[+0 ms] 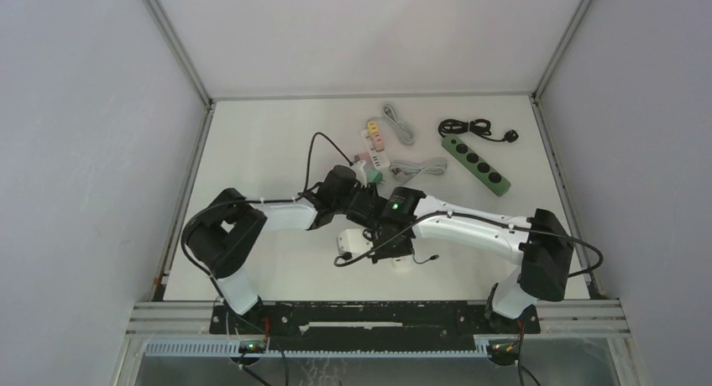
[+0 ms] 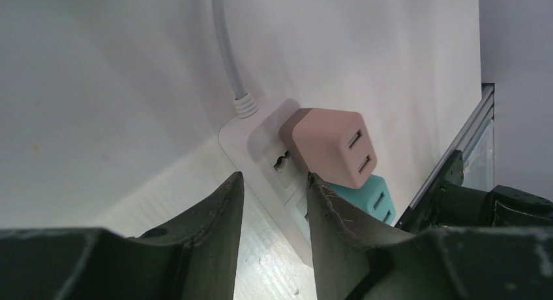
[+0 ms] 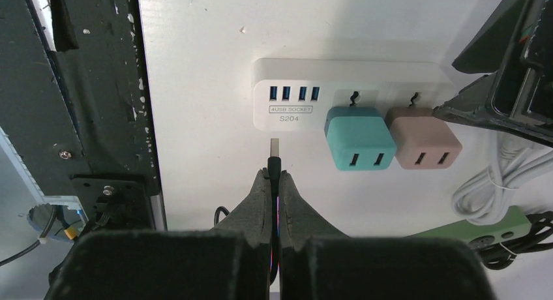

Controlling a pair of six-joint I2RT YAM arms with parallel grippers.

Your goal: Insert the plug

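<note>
In the right wrist view my right gripper is shut on a thin black cable with a metal-tipped plug (image 3: 274,145), which points at the long side of the white strip (image 3: 352,72), below its four USB ports (image 3: 294,93). My left gripper has its fingers apart, empty, over the same strip (image 2: 248,140), near the socket beside the pink adapter (image 2: 332,143). A teal adapter (image 2: 372,199) sits next to the pink one. In the top view both grippers and most of this strip are hidden under the arms.
Farther back lie another white strip (image 1: 374,155) with adapters, grey cable coils (image 1: 420,168), a green strip (image 1: 474,164) and a black coiled cable (image 1: 462,126). The table's left part (image 1: 252,143) is clear.
</note>
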